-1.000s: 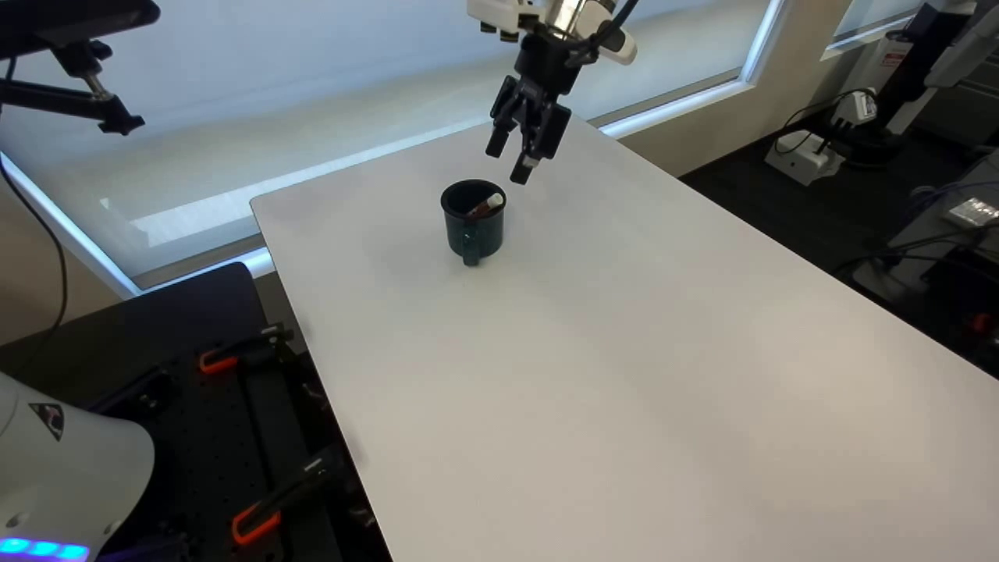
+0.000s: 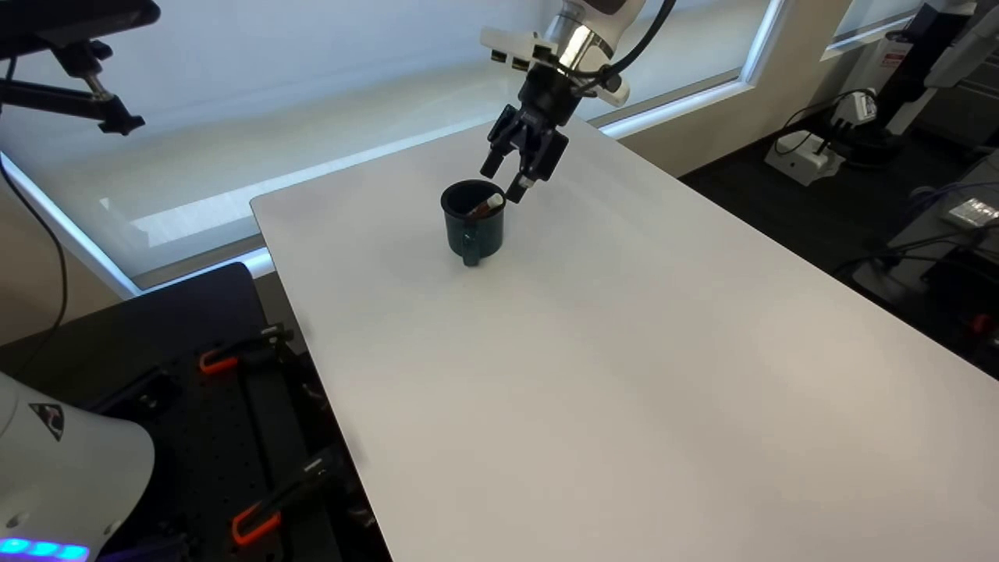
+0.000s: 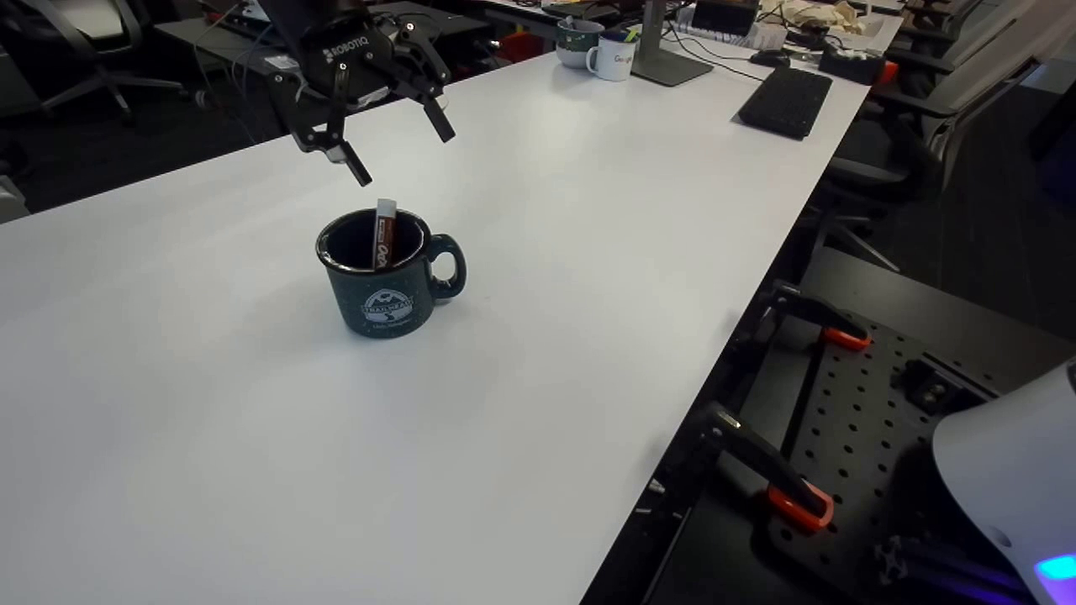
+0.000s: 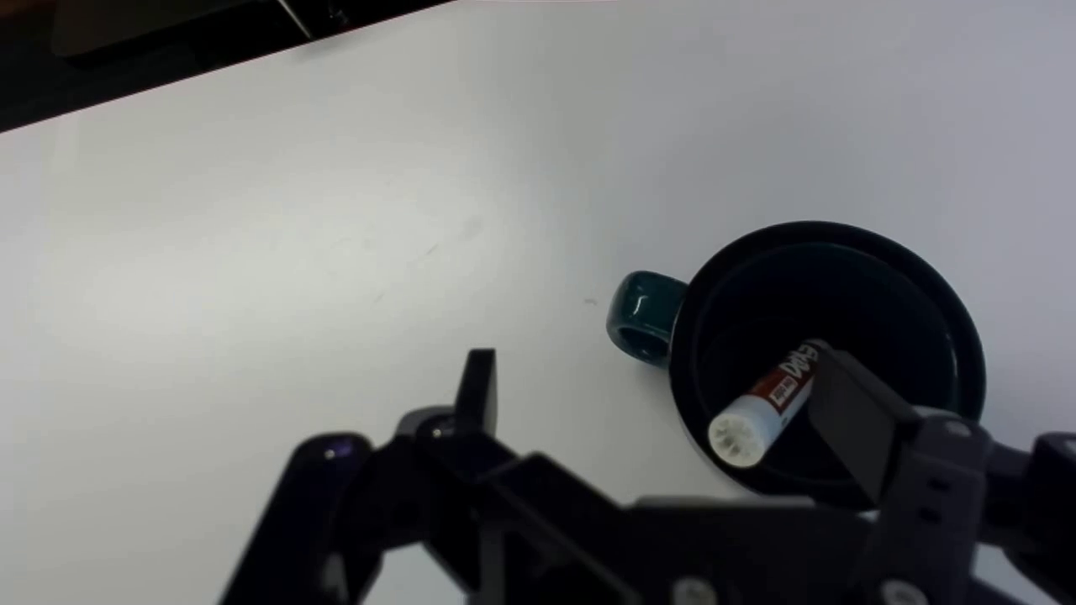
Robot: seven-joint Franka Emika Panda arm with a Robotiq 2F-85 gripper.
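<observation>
A dark green mug stands upright near the table's far left corner. Leaning inside it, a marker with a brown-red label shows its white end at the rim. My gripper is open, its fingers spread, above and just behind the mug. From the second exterior side, the gripper hangs clear of the mug, nothing between its fingers. In the wrist view one finger overlaps the mug's opening beside the marker; the other finger is over bare table, left of the handle.
The white table is clear around the mug. A white mug, another dark mug and a keyboard sit far off at the table's other end. Black clamps with orange pads lie beyond the table edge.
My gripper has come lower and slightly nearer the mug, its angle a little altered. It stays open. The mug and marker have not moved.
</observation>
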